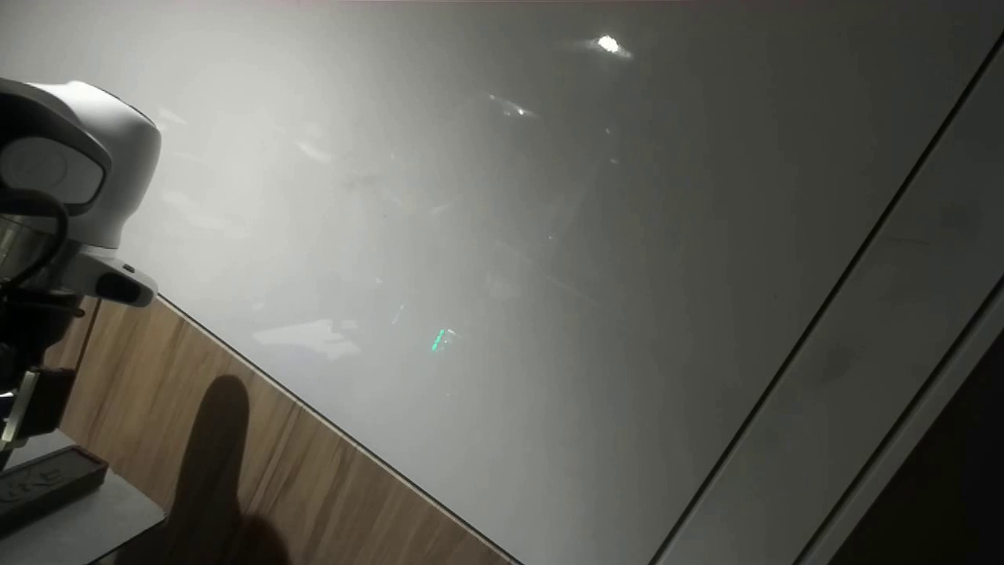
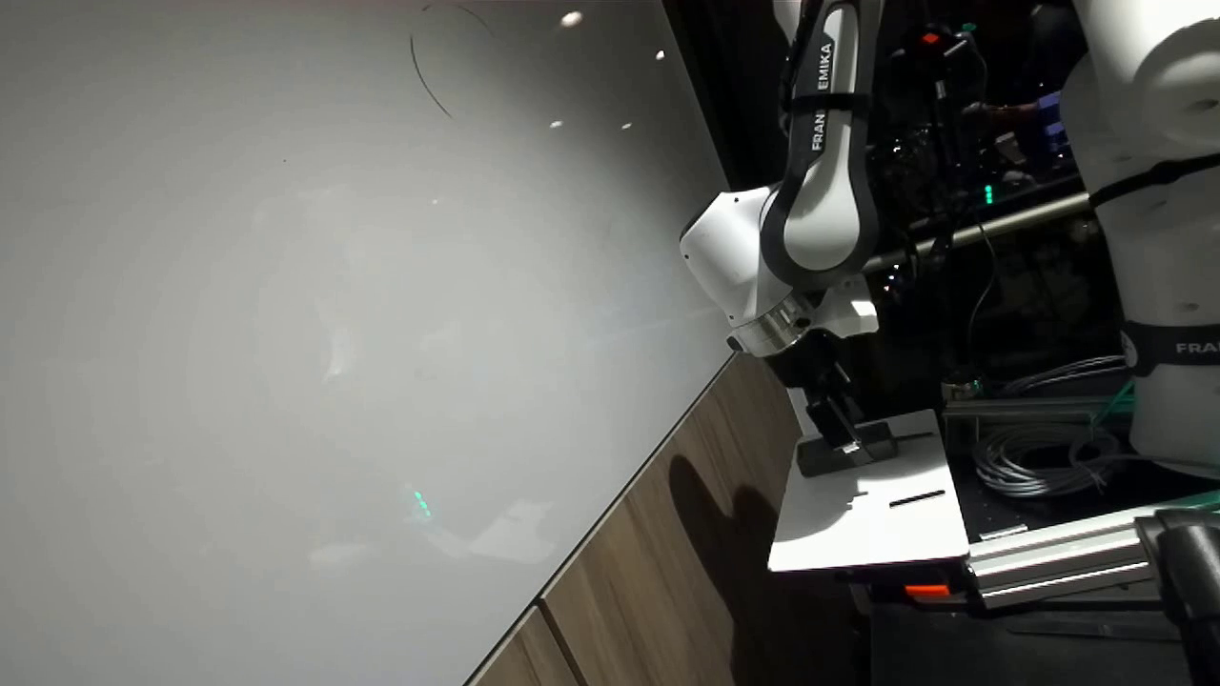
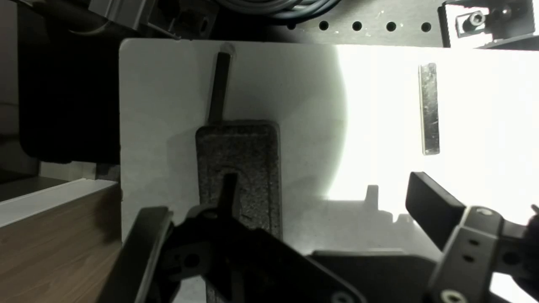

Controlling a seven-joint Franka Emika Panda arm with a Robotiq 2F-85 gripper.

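A dark grey, block-shaped eraser (image 3: 252, 156) lies flat on a white tray (image 3: 308, 101) in the wrist view. Above it stands my gripper, open, with one of its fingers (image 3: 144, 245) left of the block and the other far to the right. The near end of the eraser is hidden behind gripper parts. In exterior view 2, the gripper (image 2: 843, 425) points down at the eraser (image 2: 818, 458); whether they touch is unclear. Exterior view 1 shows the eraser (image 1: 47, 482) at the lower left edge, with the gripper only partly in frame.
A large whiteboard (image 2: 343, 229) fills much of both exterior views, with thin dark curved marks (image 2: 426, 82) near its top. Wood panelling (image 1: 282, 442) runs below it. The tray also bears a dark strip (image 3: 220, 88) and a metallic strip (image 3: 429, 108). Coiled cables (image 2: 1035, 463) lie beside the tray.
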